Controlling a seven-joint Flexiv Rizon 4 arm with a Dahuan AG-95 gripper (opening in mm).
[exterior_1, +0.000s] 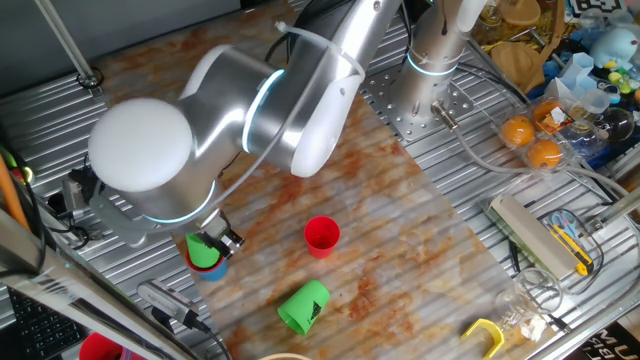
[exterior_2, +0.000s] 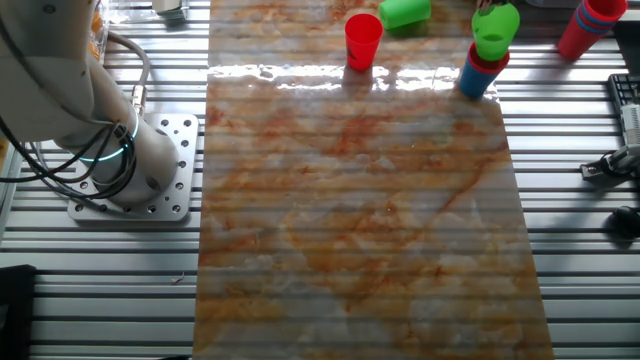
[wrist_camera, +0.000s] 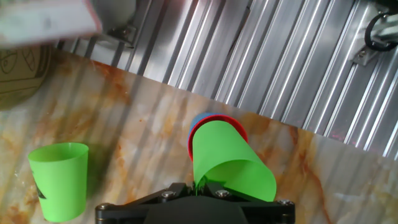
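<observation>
A green cup (wrist_camera: 225, 152) is held by its rim in my gripper, which is shut on the wall of it. The cup tilts, its closed end over the mouth of a red cup (wrist_camera: 241, 127). That red cup sits nested in a blue cup (exterior_2: 474, 80) at the edge of the marbled board. In exterior view 2 the held cup (exterior_2: 496, 32) overlaps the red rim; whether it rests inside cannot be told. Another red cup (exterior_1: 322, 237) stands upright on the board, and a second green cup (exterior_1: 303, 306) lies on its side near it.
The marbled board (exterior_2: 360, 220) is bare across its middle. More stacked cups (exterior_2: 590, 27) stand off the board on the slatted metal table. A camera-like device (exterior_1: 168, 299) sits close to the blue cup, and a yellow hook-shaped piece (exterior_1: 484, 338) lies at a board edge.
</observation>
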